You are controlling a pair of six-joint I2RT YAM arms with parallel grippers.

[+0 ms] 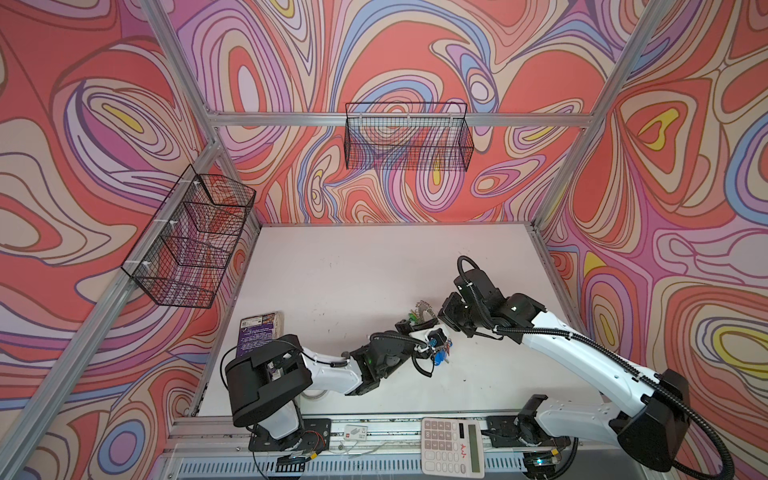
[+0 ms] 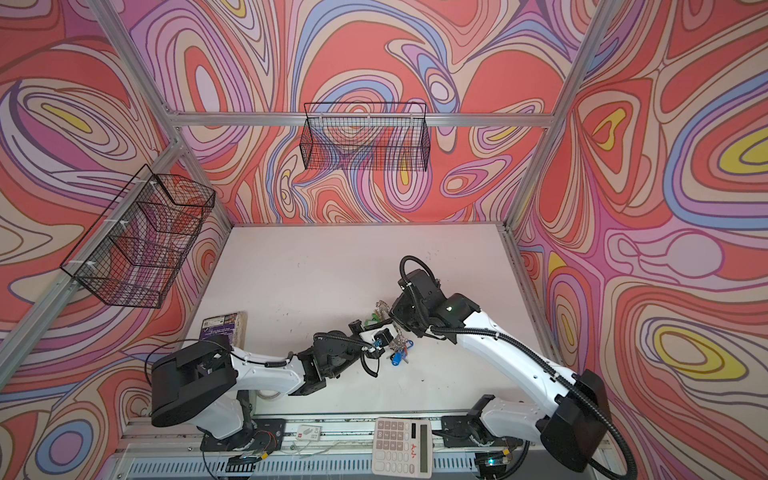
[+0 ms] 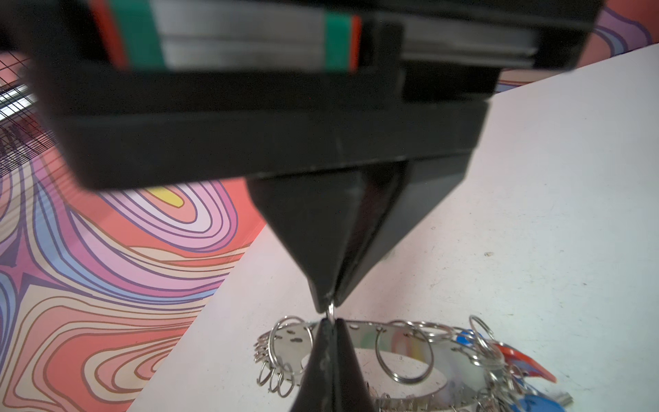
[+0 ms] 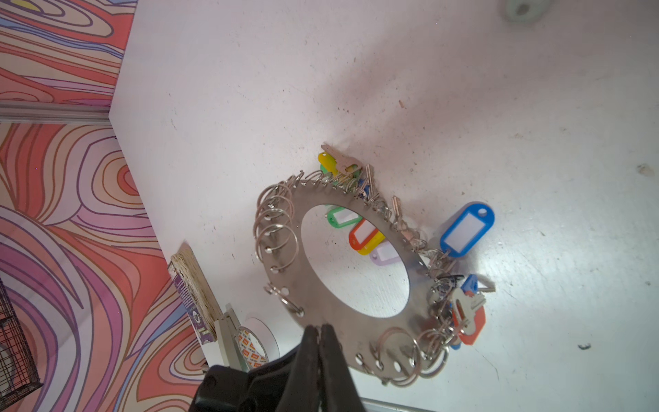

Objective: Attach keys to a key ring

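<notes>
An oval metal plate [image 4: 343,322] with small split rings along its rim is held off the table near both grippers. Keys [image 4: 466,307] and coloured tags hang along one side, including a blue tag [image 4: 466,230] and a red tag [image 4: 472,328]. Empty rings [image 4: 276,233] line the opposite side. My left gripper is shut at the plate's edge in its wrist view. Directly above it, the tips of my right gripper are shut, nearly touching the left tips. A tiny shiny bit of metal shows between the two sets of tips; which fingers it touches, I cannot tell.
A purple-covered book [image 1: 257,329] lies at the table's left edge, with a round white item [image 4: 257,340] near it. One pale tag [image 4: 525,8] is at the top of the right wrist view. A calculator [image 1: 453,448] sits at the front. The back of the table is clear.
</notes>
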